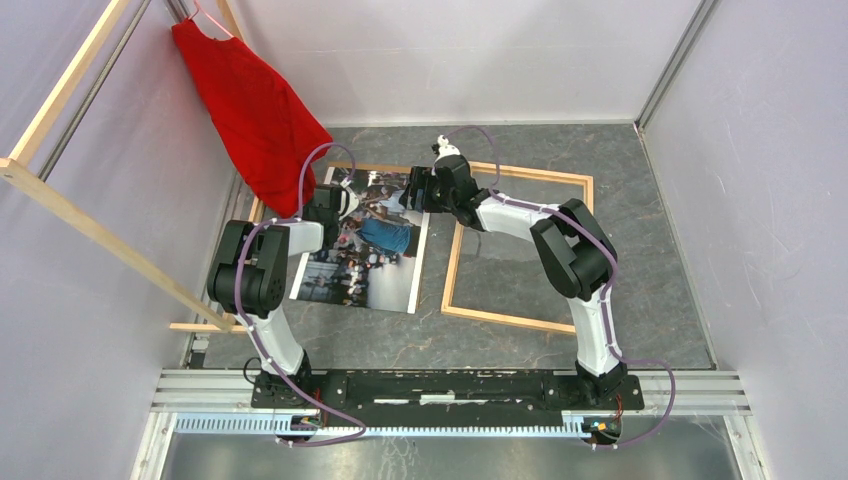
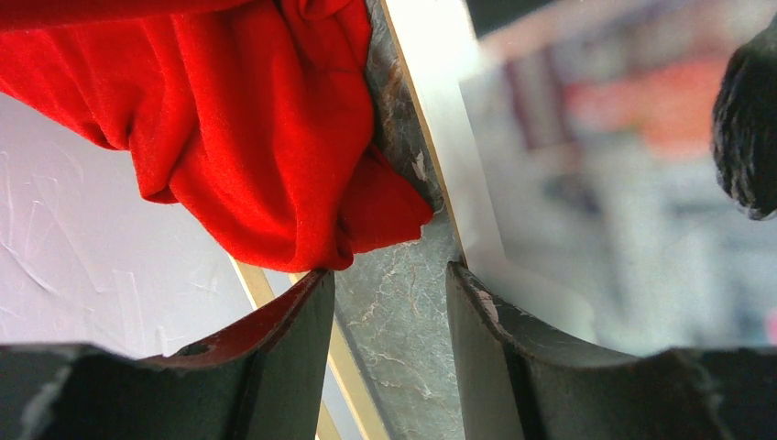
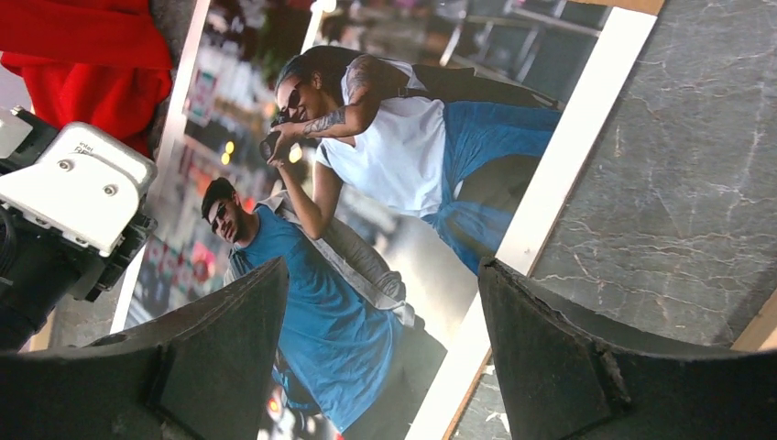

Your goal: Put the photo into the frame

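Observation:
The photo (image 1: 370, 270) with white borders lies on the grey floor, left of the empty wooden frame (image 1: 510, 320). My left gripper is at the photo's left edge; its fingers stand apart over the narrow floor strip beside the white border (image 2: 476, 220), with nothing held. My right gripper hangs open over the photo's right part, its fingers either side of the printed figures and the right border (image 3: 568, 128), holding nothing. The photo's far edge shows a wooden strip beneath or behind it.
A red garment (image 1: 245, 110) hangs on a rack at the back left, its hem (image 2: 302, 183) very close to my left fingers. The wooden rack post (image 1: 110, 235) runs along the left. Bare floor (image 1: 660, 270) lies right of the frame.

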